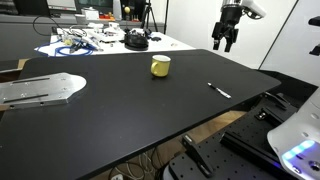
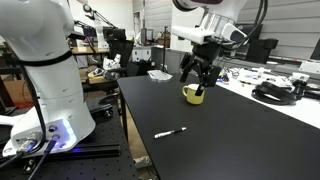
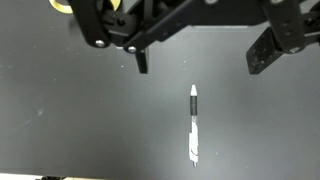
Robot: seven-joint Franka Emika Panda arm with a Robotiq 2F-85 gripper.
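A white pen with a black grip [image 3: 194,125] lies flat on the black table, below the open fingers in the wrist view; exterior view 1 shows the same pen [image 1: 219,91] near the table's right edge. On the table farther in stands a yellow mug [image 1: 160,66], and only part of its rim [image 3: 65,4] enters the wrist view at the top left. High over the table, my gripper [image 1: 223,42] points downward with its fingers spread wide. Nothing sits between them, and it touches neither the pen nor the mug.
A silver plate [image 1: 40,89] rests on the left part of the black table [image 1: 120,120]. Cables and white gear [image 1: 80,38] lie beyond the far edge. Around the pen and mug the tabletop is clear.
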